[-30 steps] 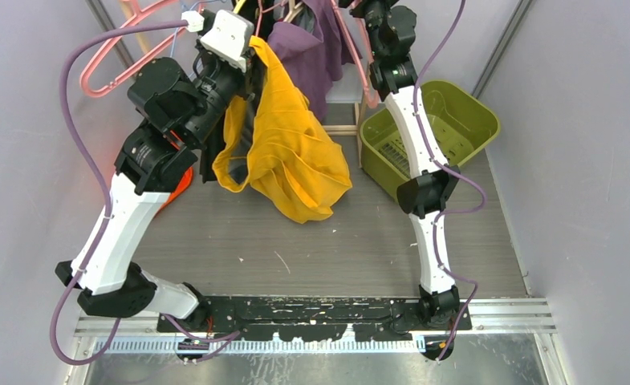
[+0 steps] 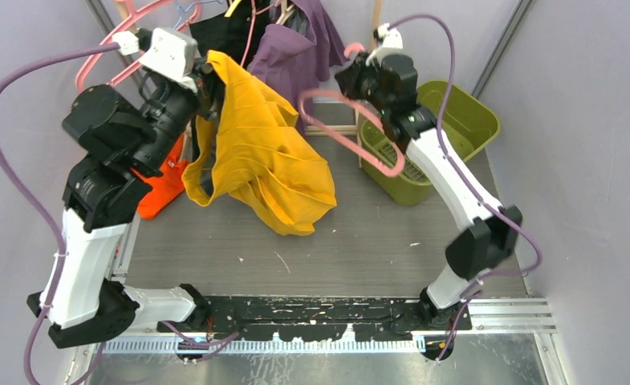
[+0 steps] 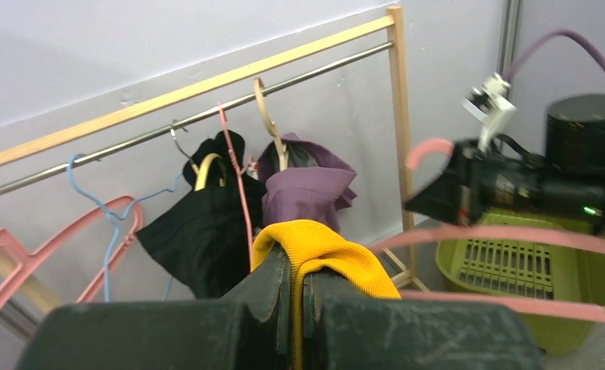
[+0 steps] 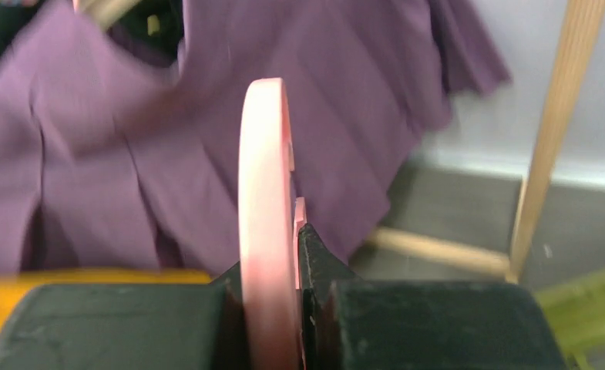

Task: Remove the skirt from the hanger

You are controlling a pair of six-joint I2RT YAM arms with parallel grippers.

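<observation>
A yellow skirt (image 2: pixel 271 160) hangs in loose folds from my left gripper (image 2: pixel 209 87). In the left wrist view its waistband (image 3: pixel 314 239) is pinched between the left fingers, which are shut. My right gripper (image 2: pixel 351 79) is shut on a pink hanger (image 2: pixel 347 132), held out to the right of the skirt and apart from it. The right wrist view shows the hanger's pink plastic (image 4: pixel 267 216) rising between the right fingers. No cloth hangs on that hanger.
Behind, a rack with a metal rail (image 3: pixel 206 114) carries a purple garment (image 3: pixel 307 185), a black garment (image 3: pixel 206 216) and several hangers. A green basket (image 2: pixel 476 120) stands at the right under the right arm. Orange cloth (image 2: pixel 163 192) lies at the left. The floor in front is clear.
My right gripper has come back from the rack and swung the pink hanger toward the front, over the basket's left edge. The left gripper has shifted left, carrying the yellow skirt.
</observation>
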